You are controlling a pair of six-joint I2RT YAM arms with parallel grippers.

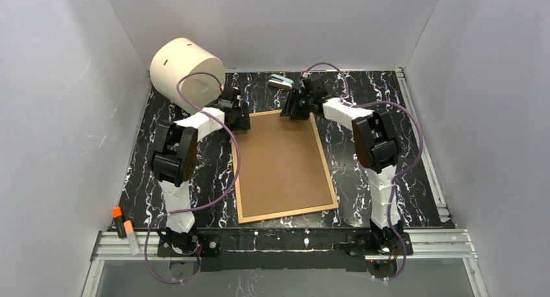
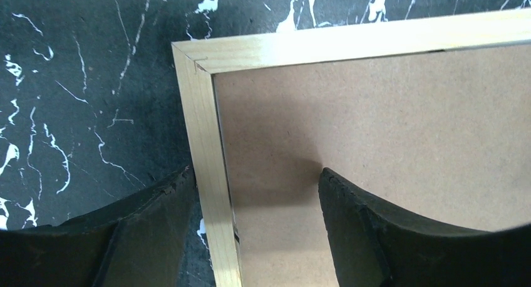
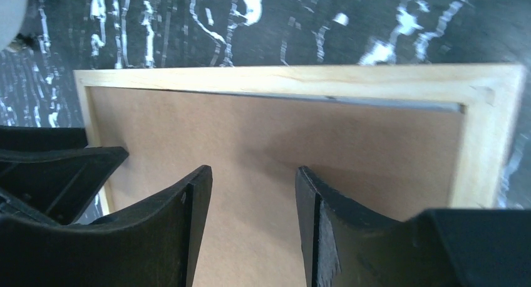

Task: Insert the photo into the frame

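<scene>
A wooden frame (image 1: 237, 192) lies on the dark marbled table, its brown backing board (image 1: 282, 167) face up inside the border. No photo shows; whatever lies beneath the board is hidden. Over the frame's far left corner stands my left gripper, fingers parted, one finger by the left wooden strip (image 2: 210, 155) and the other above the board. My right gripper is part open over the board near the far edge strip (image 3: 269, 80), nothing between its fingers. A thin gap shows between board and far strip in the right wrist view.
Behind the left arm sits a large cream cylinder (image 1: 185, 73). A small light-blue and white object (image 1: 280, 82) lies beyond the far edge. Two orange-tipped markers (image 1: 131, 237) rest at the front left. The table right of the right arm is clear.
</scene>
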